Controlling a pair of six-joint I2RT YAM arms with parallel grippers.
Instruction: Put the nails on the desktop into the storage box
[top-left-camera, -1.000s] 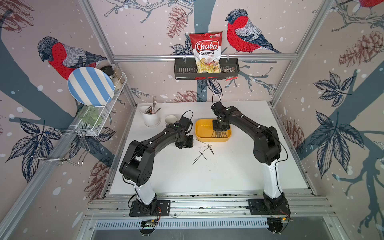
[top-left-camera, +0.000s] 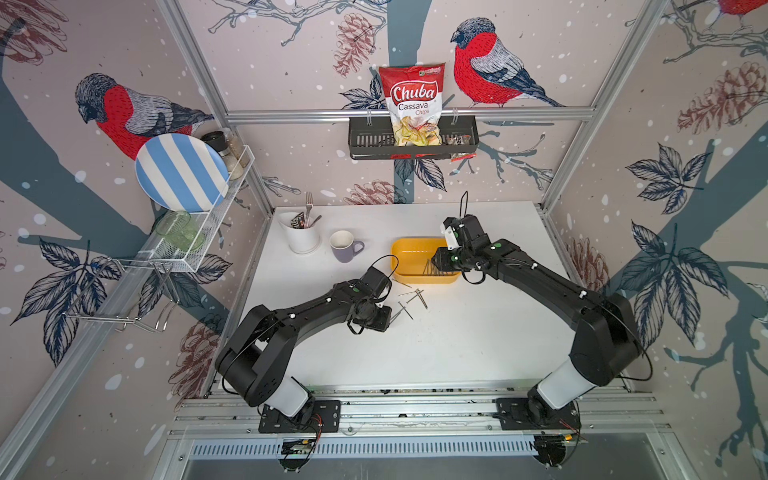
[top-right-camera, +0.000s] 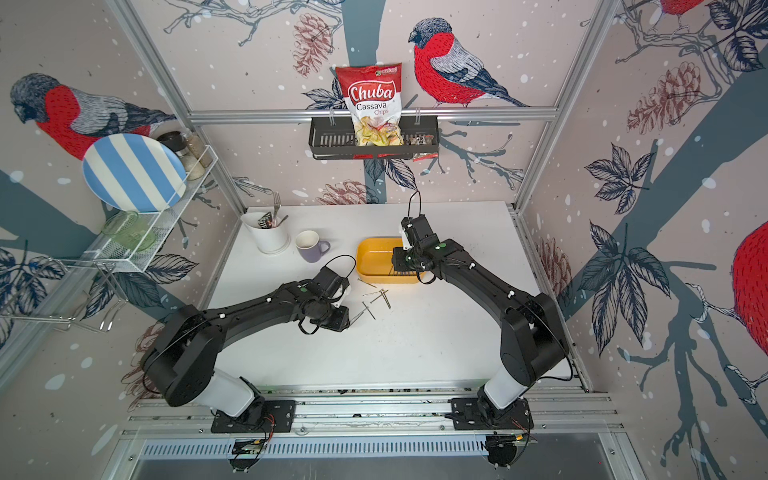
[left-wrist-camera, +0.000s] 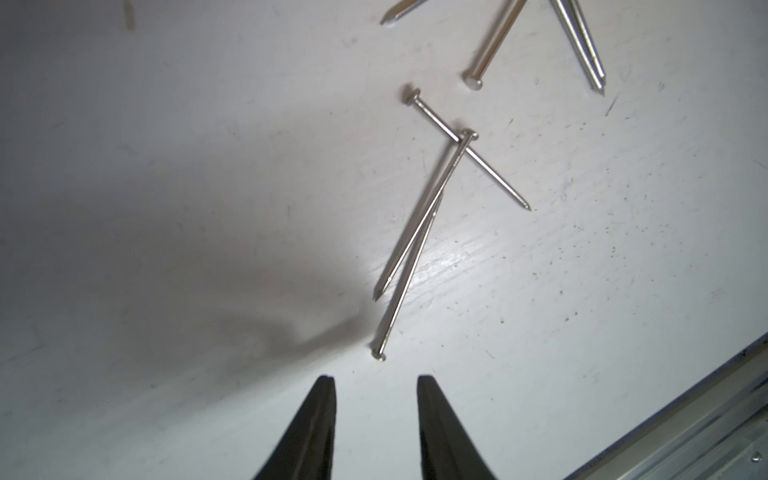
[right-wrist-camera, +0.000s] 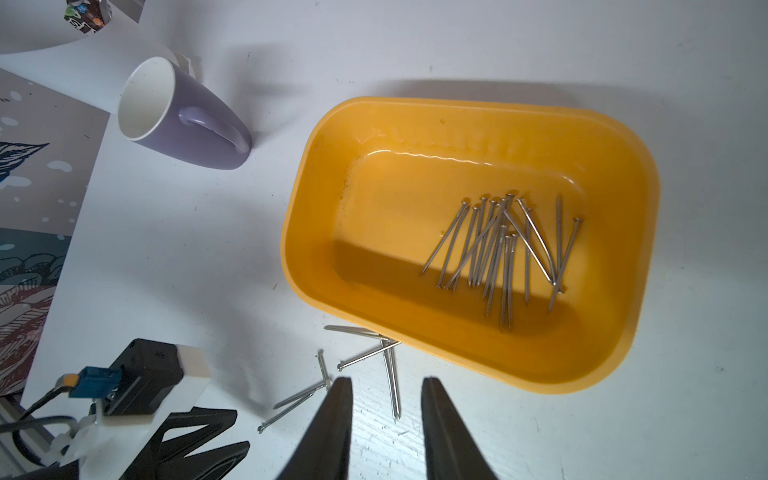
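Three crossed nails (left-wrist-camera: 420, 232) lie on the white desk in the left wrist view, and several more lie beyond them. My left gripper is part open and empty, above the desk just short of the closest nail head. The storage box, a yellow tray (right-wrist-camera: 344, 280), holds a heap of nails (right-wrist-camera: 500, 248) toward its right side. My right gripper, also part open with nothing between its fingers, hovers over the front side of the box. Below it in the right wrist view, loose nails (right-wrist-camera: 390, 376) lie against the box's near edge.
A purple mug (right-wrist-camera: 192, 120) stands left of the box, with a white utensil pot (top-left-camera: 301, 236) behind it. The two grippers are fairly close over the nails. The desk's right side and front are clear.
My left gripper has moved toward the desk's front, down to the crossed nails. My right gripper has shifted slightly right over the box, its arm swinging outward and forward.
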